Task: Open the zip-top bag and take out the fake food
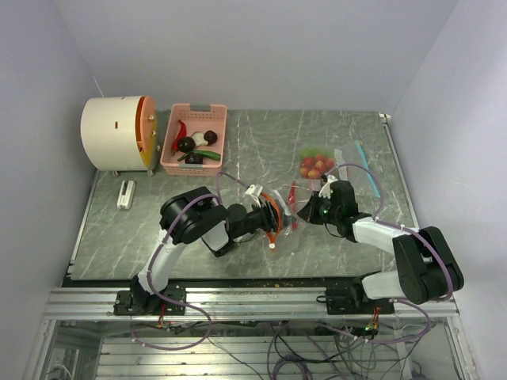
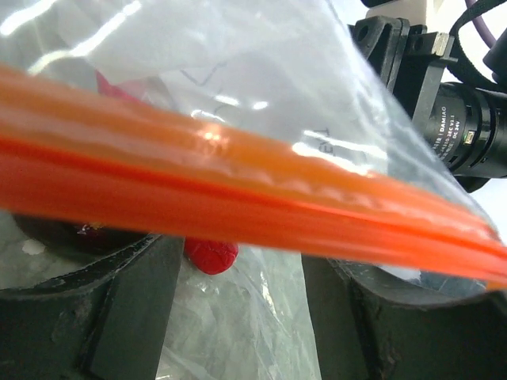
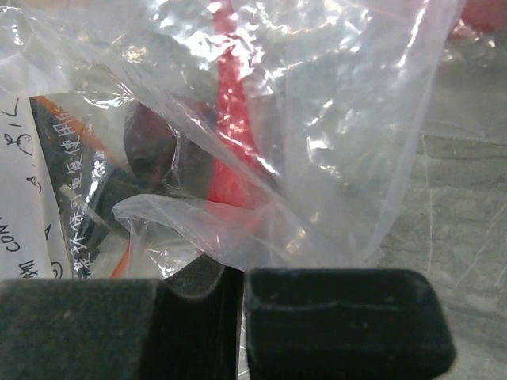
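Note:
A clear zip top bag (image 1: pixel 279 244) lies between my grippers, with a long red pepper (image 1: pixel 292 196) showing through its film. In the left wrist view an orange zip strip (image 2: pixel 238 198) crosses close to the lens, and a red item (image 2: pixel 211 255) and a dark round item (image 2: pixel 75 236) lie beyond it. My left gripper is open, its fingers apart beneath the strip. The right gripper is shut at the folded film (image 3: pixel 261 229); whether any film is pinched is unclear. The red pepper (image 3: pixel 231 103) also shows in the right wrist view.
A pink basket (image 1: pixel 167 158) of fake vegetables stands at the back left beside a white drum (image 1: pixel 115 133). Behind the right gripper lies a clear bag of red apples (image 1: pixel 317 165) with a blue strip (image 1: pixel 367 166). The back middle of the table is bare.

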